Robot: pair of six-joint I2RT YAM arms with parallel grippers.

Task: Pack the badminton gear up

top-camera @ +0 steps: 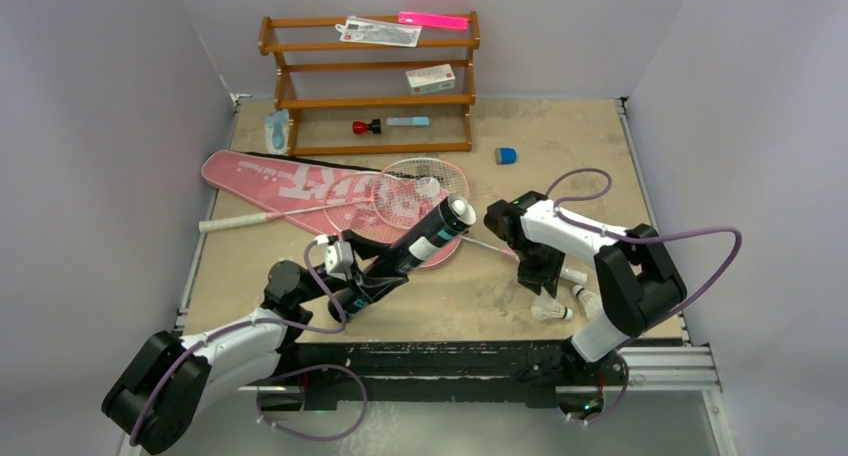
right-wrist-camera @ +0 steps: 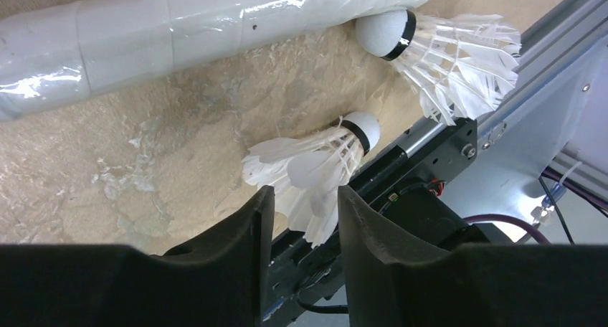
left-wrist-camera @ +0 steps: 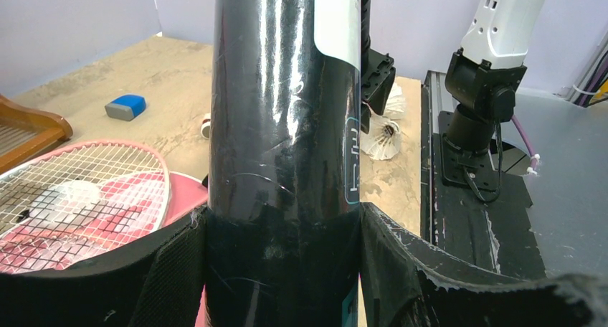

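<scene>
My left gripper is shut on a black shuttlecock tube (left-wrist-camera: 283,112), held tilted over the front left of the table in the top view. My right gripper is partly open, fingertips apart, low over the feathers of a shuttlecock (right-wrist-camera: 358,131) near the front edge. Another shuttlecock (right-wrist-camera: 459,65) lies beside the taped white racket handle (right-wrist-camera: 165,36). Two pink rackets (top-camera: 405,166) overlap on a pink racket bag (top-camera: 245,176) at the middle left; a long white handle (top-camera: 230,223) points left.
A wooden rack (top-camera: 375,103) with small items stands at the back. A blue block (top-camera: 505,156) lies on the right of the back area. Bare table (top-camera: 460,311) shows at the front middle. Side walls bound the table.
</scene>
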